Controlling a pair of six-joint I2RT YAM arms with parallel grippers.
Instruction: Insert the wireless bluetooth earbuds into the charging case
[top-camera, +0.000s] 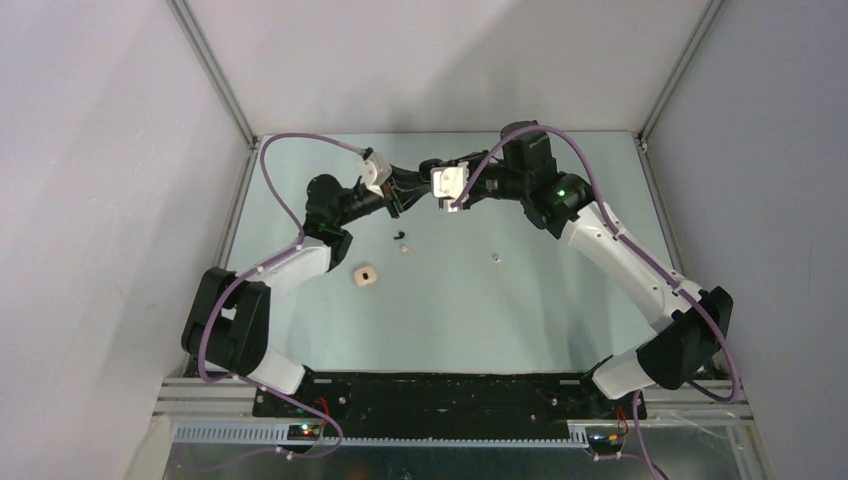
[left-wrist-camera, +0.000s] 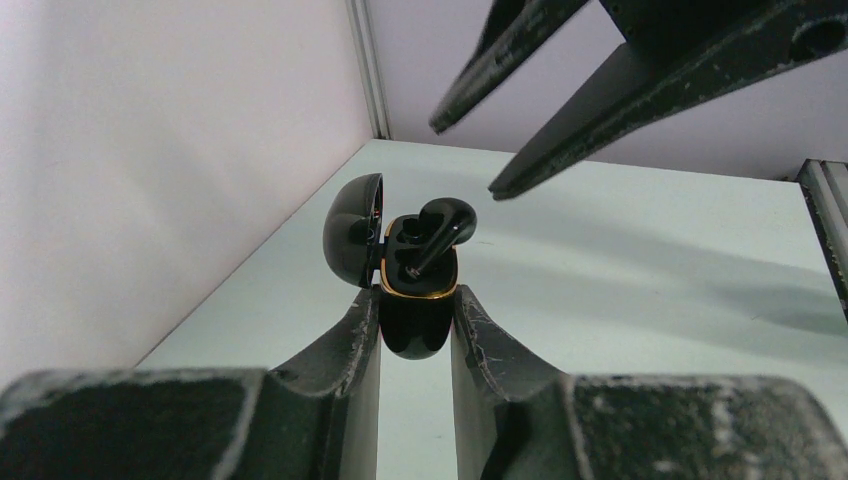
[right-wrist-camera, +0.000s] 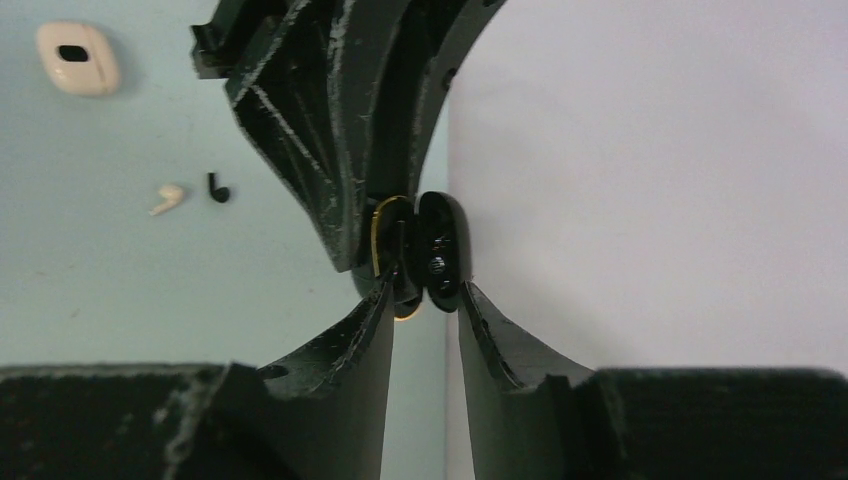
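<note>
My left gripper is shut on the black charging case, held upright with its lid open. A black earbud lies slanted on top of the case. My right gripper's two fingers hover up and right of it in the left wrist view, apart, with nothing between them. In the right wrist view the case appears just beyond my right fingertips. On the table lie a black earbud and a white earbud.
A pale pink case sits on the lower left of the table. A small light item lies right of centre. Walls surround the table; the front area is clear.
</note>
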